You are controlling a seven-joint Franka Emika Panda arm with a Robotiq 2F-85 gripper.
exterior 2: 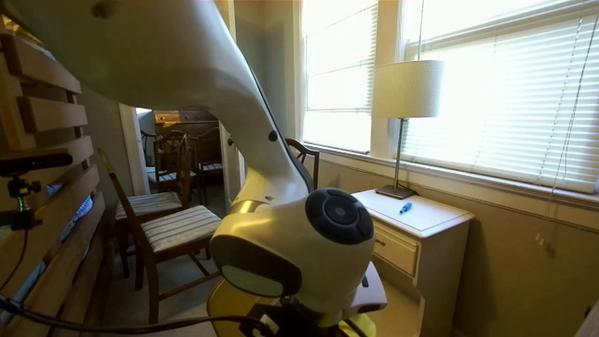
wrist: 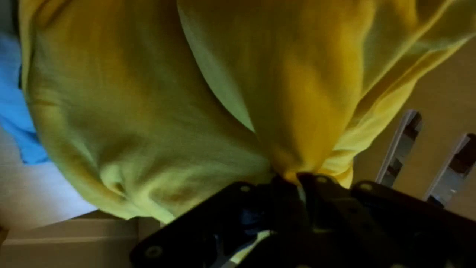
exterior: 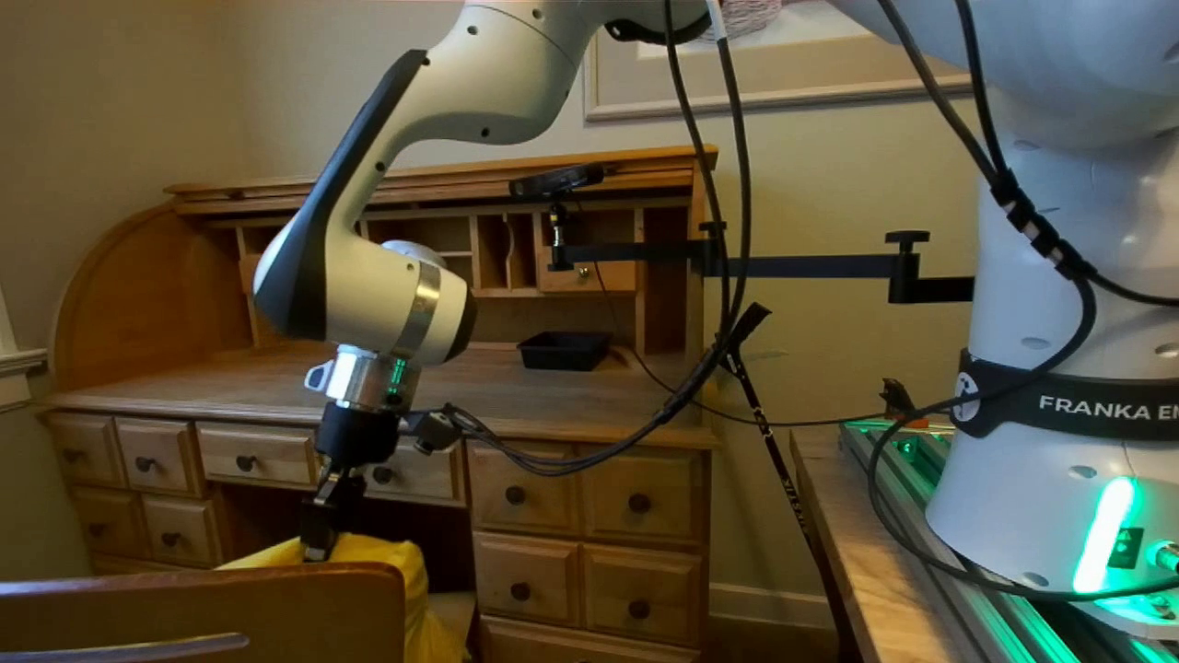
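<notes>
Yellow cloth [wrist: 178, 102] fills most of the wrist view, its folds drawn together where my gripper is shut on it. From exterior view 1, my gripper [exterior: 317, 549] points down just behind the top edge of a wooden chair back [exterior: 210, 608]. The yellow cloth [exterior: 381, 552] bunches up around the fingertips and drapes down past the right side of that chair back, which hides its lower part. In exterior view 2 the arm covers the gripper, and only a bit of yellow cloth [exterior 2: 359, 326] shows beneath it.
A blue cloth [wrist: 20, 102] lies at the left of the wrist view. Behind the arm stands a roll-top desk [exterior: 265, 381] bearing a black tray [exterior: 565, 350]. A white side table [exterior 2: 415, 210] with a lamp [exterior 2: 408, 90] and chairs [exterior 2: 179, 227] stand around the arm.
</notes>
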